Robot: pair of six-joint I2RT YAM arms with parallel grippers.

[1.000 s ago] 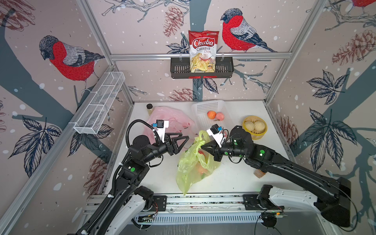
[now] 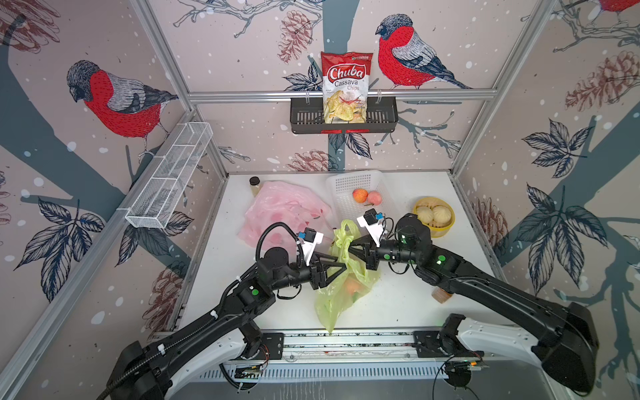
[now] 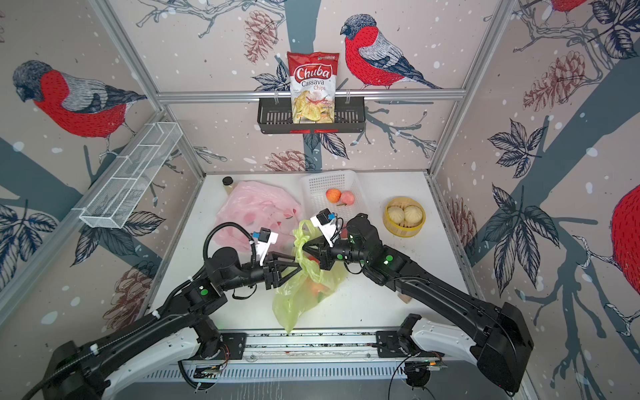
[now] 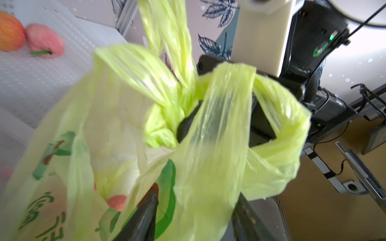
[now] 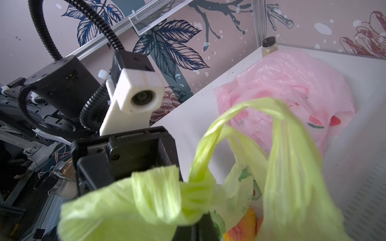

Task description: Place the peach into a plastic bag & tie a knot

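Note:
A yellow-green plastic bag [image 2: 333, 303] hangs at the front middle, peach-coloured fruit [image 5: 241, 225] showing inside it. My right gripper [image 2: 354, 248] is shut on the bag's twisted upper part, where a loop of plastic [image 5: 253, 104] stands up. My left gripper [image 2: 336, 266] is part open at the bag's left side, its fingertips close against the plastic; in the left wrist view the bag lies in front of and between its fingers, and whether it grips any is unclear.
A white basket [image 2: 343, 186] with two fruits stands behind. A pink bag [image 2: 273, 206] lies back left, beside a jar [image 2: 255, 186]. A yellow bowl [image 2: 433, 216] of round items stands right. The front-left table is clear.
My left gripper has come right and down to the bag. My right gripper has shifted slightly up and right with the bag, whose hanging part has moved right.

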